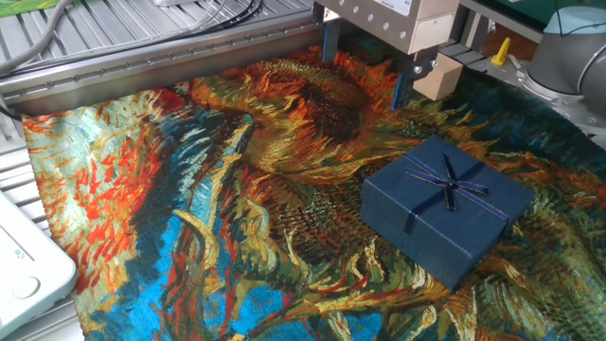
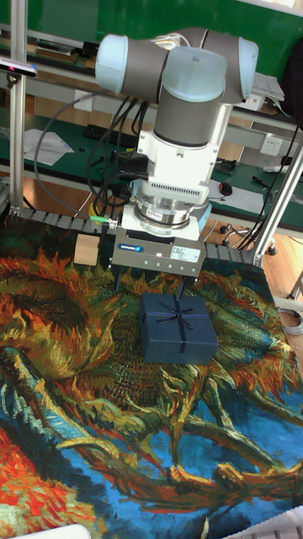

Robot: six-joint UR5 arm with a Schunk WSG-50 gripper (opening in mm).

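A dark blue gift box [image 1: 447,204] with a ribbon bow [image 1: 451,182] on its lid sits closed on the patterned cloth, right of centre. My gripper [image 1: 365,76] hangs over the cloth on the box's far side, pointing down. Its two dark fingers [image 1: 404,83] stand wide apart with nothing between them. From the front, the box [image 2: 180,338] partly overlaps the right finger, while the gripper [image 2: 148,285] appears behind and slightly left of it. No contact between fingers and box shows.
A small tan block [image 1: 440,78] appears close beside the right finger; the front view shows the block [image 2: 87,248] left of the gripper. A metal rail [image 1: 170,79] borders the cloth. A white device [image 1: 28,270] stands at the left edge. Cloth left of the box is clear.
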